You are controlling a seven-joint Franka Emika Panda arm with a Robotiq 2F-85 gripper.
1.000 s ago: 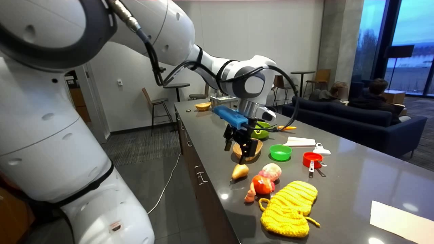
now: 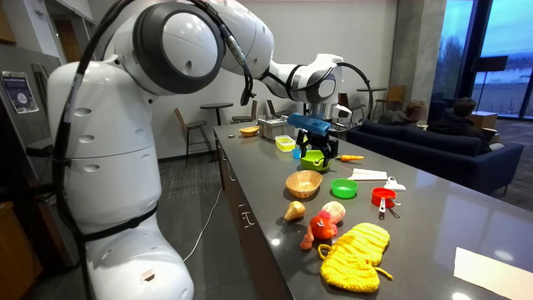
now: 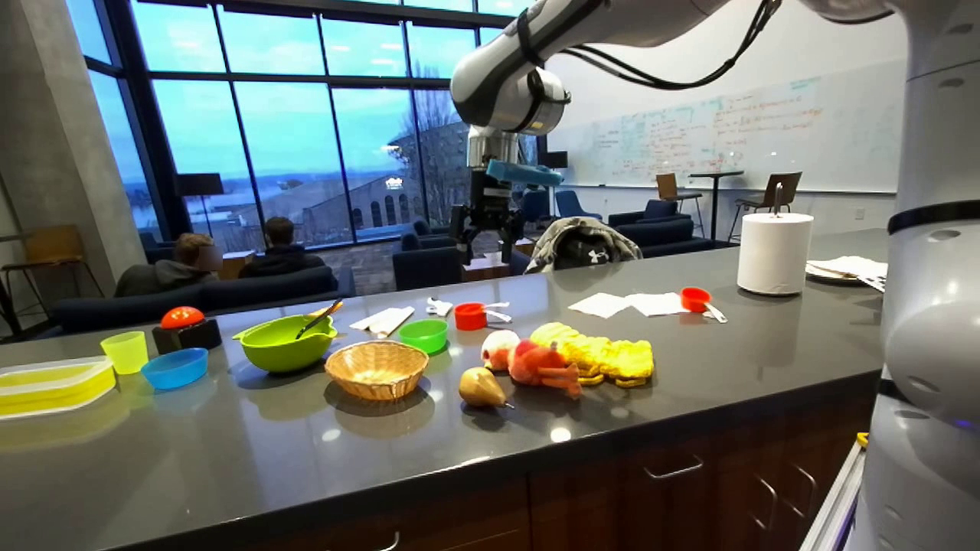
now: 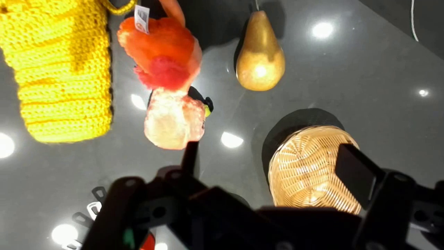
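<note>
My gripper (image 3: pixel 485 249) hangs above the grey counter, fingers pointing down. Its fingers stand wide apart in the wrist view, with nothing between the fingers. Below, the wicker basket (image 4: pixel 310 171) is empty and partly covered by one finger in that view. A golden-brown pear (image 4: pixel 260 54) lies on its side near the counter's front edge. Close by is a red and pink plush toy (image 4: pixel 168 66), beside a yellow knitted piece (image 4: pixel 62 75). The green bowl (image 3: pixel 424 336) sits behind the basket in the second exterior view, with a red measuring cup (image 3: pixel 471 317) to its right.
A lime colander (image 3: pixel 286 344) with a utensil in it, a blue bowl (image 3: pixel 175 368) and a yellow cup (image 3: pixel 125 352) stand farther along. A paper towel roll (image 3: pixel 774 254) stands at the other end. Bare counter lies along the front edge.
My arm has swung away from above the pear and basket, toward the far end and back of the counter, and the gripper is higher. The objects on the counter lie where they were.
</note>
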